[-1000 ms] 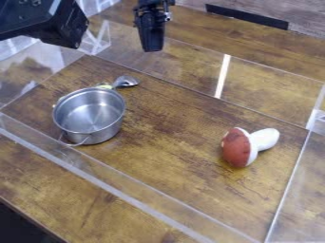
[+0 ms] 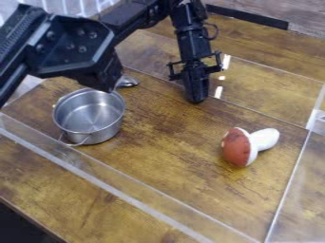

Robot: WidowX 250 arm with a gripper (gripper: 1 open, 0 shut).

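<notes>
My black gripper (image 2: 193, 91) points down over the middle back of the wooden board, shut, with nothing visible between its fingers. A steel pot (image 2: 87, 116) with a wire handle sits on the left. A toy mushroom (image 2: 240, 147) with a red-brown cap and white stem lies on its side at the right, apart from the gripper. A small metal utensil (image 2: 124, 81) is partly visible behind the pot, partly hidden by the arm.
Clear plastic panels edge the work area, with one along the front and one at the right (image 2: 299, 199). The wood between the pot and the mushroom is bare.
My gripper has come down and toward the front right from the top of the view, to the middle back of the board. The pot and mushroom have not moved.
</notes>
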